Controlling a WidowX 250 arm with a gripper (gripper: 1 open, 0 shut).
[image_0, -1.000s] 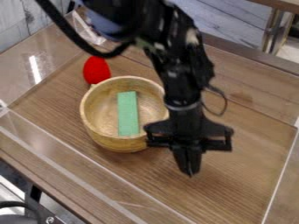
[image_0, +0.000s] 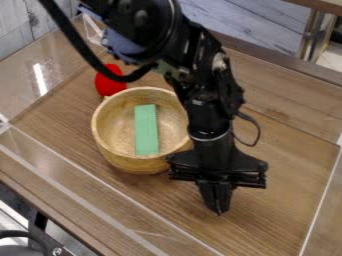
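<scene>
My black gripper (image_0: 225, 205) points down at the wooden table (image_0: 114, 200), right of and in front of a pale yellow bowl (image_0: 114, 150). Its fingertips are shut, with nothing visible between them. A green block (image_0: 146, 129) lies inside the bowl. Behind the bowl is a red object (image_0: 108, 82), partly hidden by my arm.
The table is clear to the right and in front of the gripper. A pale raised edge (image_0: 321, 14) runs along the back right. Dark cables show at the lower left corner.
Since a second ago my gripper has moved slightly and the arm looks sharper. The bowl and green block look unchanged.
</scene>
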